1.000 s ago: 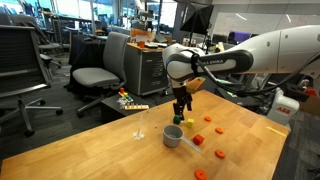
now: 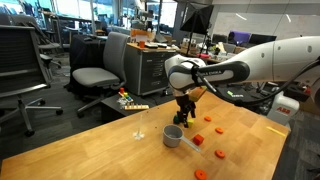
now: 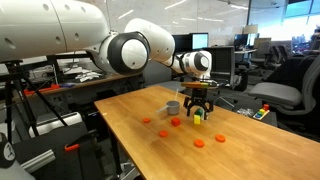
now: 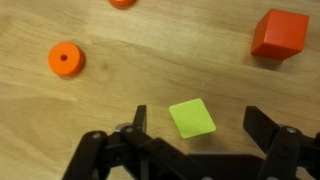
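Note:
In the wrist view a small bright green block (image 4: 192, 118) lies on the wooden table between my fingers, with bare wood showing on both sides of it. My gripper is open and holds nothing. Exterior view 1 has the gripper (image 2: 187, 114) low over the table, behind a grey metal mug (image 2: 172, 135). From the other side, exterior view 2 places the gripper (image 3: 198, 107) just above the small blocks. A yellow block (image 3: 197, 119) stands there in front of it.
A red block (image 4: 280, 34) and an orange disc (image 4: 66, 59) lie apart from the green block. More red and orange pieces are scattered around, among them a disc (image 3: 220, 138). The table's left half (image 2: 90, 150) in exterior view 1 is clear.
The gripper has come down closer to the table over the last second. The mug and the visible loose pieces have stayed in place.

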